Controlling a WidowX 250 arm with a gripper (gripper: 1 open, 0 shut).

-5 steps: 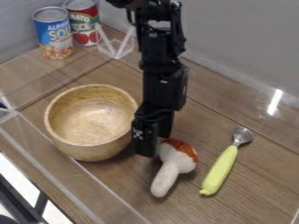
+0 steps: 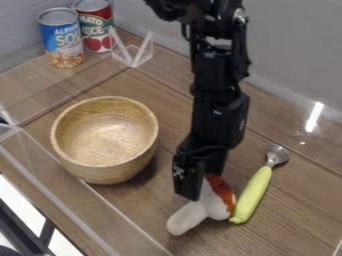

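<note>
My black gripper (image 2: 201, 178) is lowered open over a toy mushroom with a white stalk (image 2: 190, 218) and red-orange cap, its fingers at the cap end, which they partly hide. Just right of the mushroom lies a spoon-like tool (image 2: 251, 195) with a pale green handle and metal head. A wooden bowl (image 2: 100, 135) stands to the left of the gripper, empty.
Two cans, an alphabet soup (image 2: 63, 40) and a red-labelled one (image 2: 96, 18), stand at the back left beside a clear plastic object. A wall runs along the back; the wooden counter is fairly clear at the right.
The gripper has moved down and slightly right onto the mushroom's cap end. The mushroom appears slightly shifted, while the bowl and green-handled tool stay put.
</note>
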